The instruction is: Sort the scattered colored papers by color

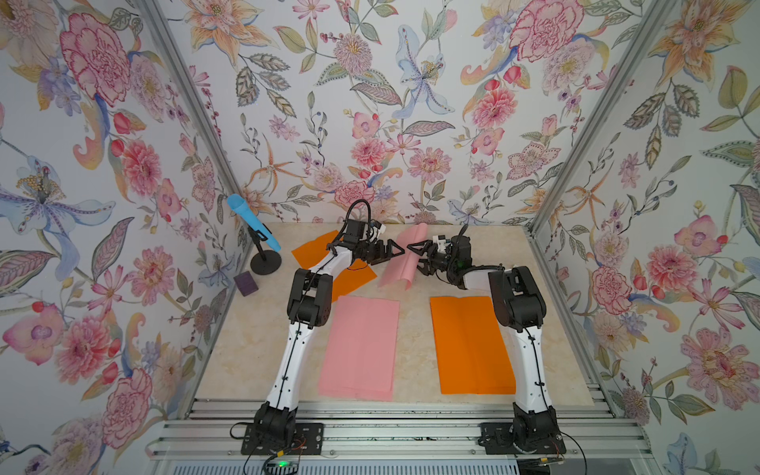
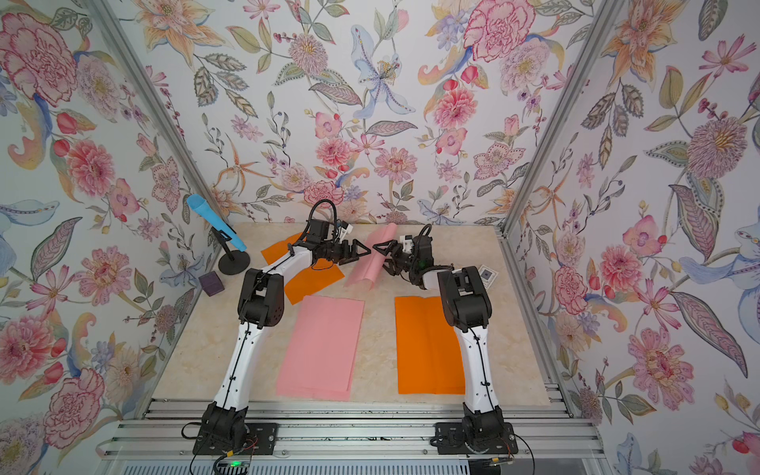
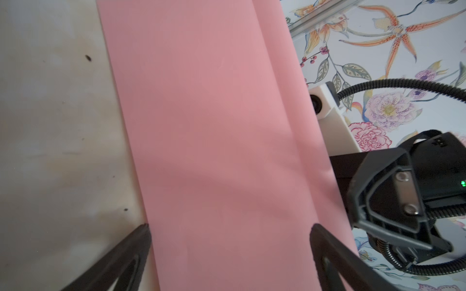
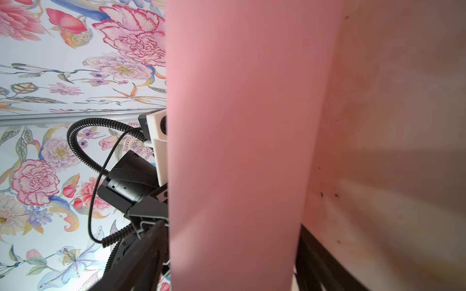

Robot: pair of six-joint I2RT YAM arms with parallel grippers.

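Note:
A pink paper (image 1: 406,261) at the back centre is bent up along its right side, between my two grippers. My left gripper (image 1: 388,249) stands open at its left; in the left wrist view the pink sheet (image 3: 213,145) runs between and beyond the fingertips. My right gripper (image 1: 419,257) is at the raised right part, which fills the space between its blurred fingers in the right wrist view; whether it grips is unclear. An orange paper (image 1: 352,281) lies under my left arm. A pink stack (image 1: 358,348) lies front left, an orange stack (image 1: 471,348) front right.
A blue object on a black stand (image 1: 265,261) and a dark purple block (image 1: 245,282) are at the left. A small card (image 2: 487,276) lies at the right. Bare table separates the two stacks and surrounds them.

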